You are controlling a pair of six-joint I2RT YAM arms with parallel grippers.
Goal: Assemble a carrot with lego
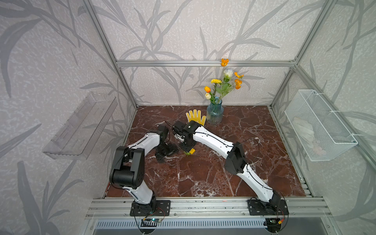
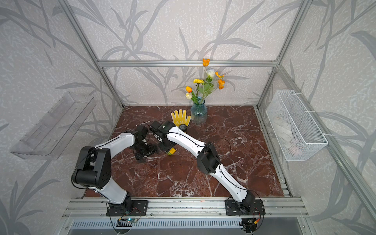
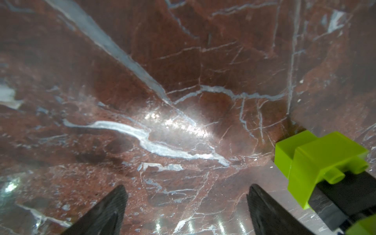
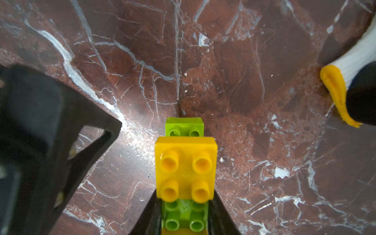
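A stack of green and yellow bricks is held by my right gripper, shut on it. In the right wrist view, a yellow brick (image 4: 186, 156) with its studs facing up covers part of the stack. A green brick (image 4: 184, 126) pokes out beyond it, and green studs show between the fingers. From the left wrist view, light-green bricks (image 3: 313, 160) appear at the lower right with a dark finger across them. My left gripper is open and empty, apart from the bricks, to their left. In the top left view both grippers are close together.
A yellow-and-white glove (image 1: 195, 116) lies at the back, with a black round object (image 2: 183, 127) on it. Beside it stands a glass vase (image 1: 214, 113) with flowers. The table's right side and front (image 1: 211, 182) are largely clear.
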